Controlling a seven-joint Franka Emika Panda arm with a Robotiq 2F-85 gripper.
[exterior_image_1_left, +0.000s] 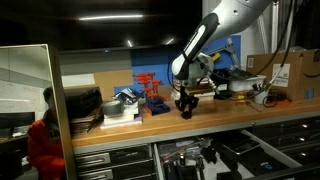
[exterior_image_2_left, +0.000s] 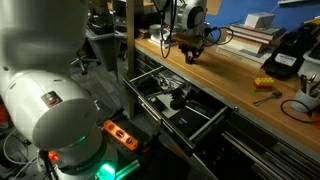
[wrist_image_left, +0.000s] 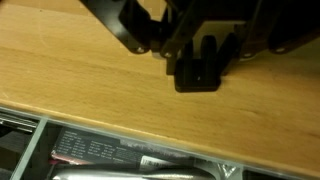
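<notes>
A small black object (wrist_image_left: 197, 80) is pinched between my gripper's fingers in the wrist view, over the wooden worktop near its front edge. In exterior view 1 my gripper (exterior_image_1_left: 186, 108) points down at the worktop (exterior_image_1_left: 150, 129), shut on this dark piece. Exterior view 2 shows the gripper (exterior_image_2_left: 191, 52) low over the far part of the bench. Whether the object touches the wood is hard to tell. Below the bench edge, an open drawer (exterior_image_2_left: 183, 130) holds several tools.
White boxes (exterior_image_1_left: 122, 117) and a black bin (exterior_image_1_left: 83, 103) stand left on the bench. A cardboard box (exterior_image_1_left: 300, 75) and cables are at the right. Books (exterior_image_2_left: 247, 40), a yellow-red block (exterior_image_2_left: 264, 83) and a small metal tool (exterior_image_2_left: 267, 97) lie along the bench.
</notes>
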